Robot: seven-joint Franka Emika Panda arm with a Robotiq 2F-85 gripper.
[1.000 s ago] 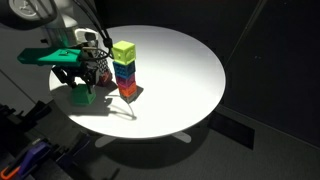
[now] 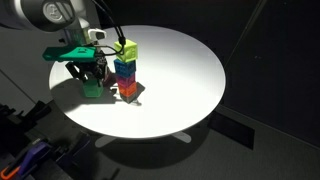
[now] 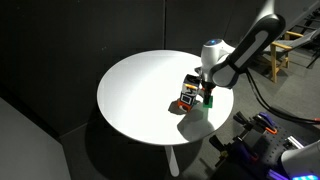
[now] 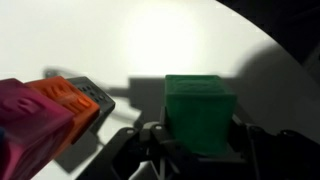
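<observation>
A green block (image 4: 200, 112) sits between the fingers of my gripper, which is shut on it. In exterior view 1 the gripper (image 2: 92, 76) points downward, with the green block (image 2: 93, 90) at its tips, left of a tower of coloured blocks (image 2: 125, 70). Whether the held block touches the table cannot be told. The tower stands upright, yellow-green on top, with blue, pink and orange below. In the wrist view the tower (image 4: 45, 115) is at the left, apart from the green block. Exterior view 2 shows the green block (image 3: 208, 100) just right of the tower (image 3: 188, 92).
The round white table (image 2: 180, 75) is largely bare to the right of the tower in exterior view 1. Its near edge (image 2: 130, 134) lies close by. A dark object partly hidden behind the gripper stands beside the tower.
My gripper and the green block have moved rightward, closer to the tower, and slightly up in exterior view 1. The tower has stayed in place.
</observation>
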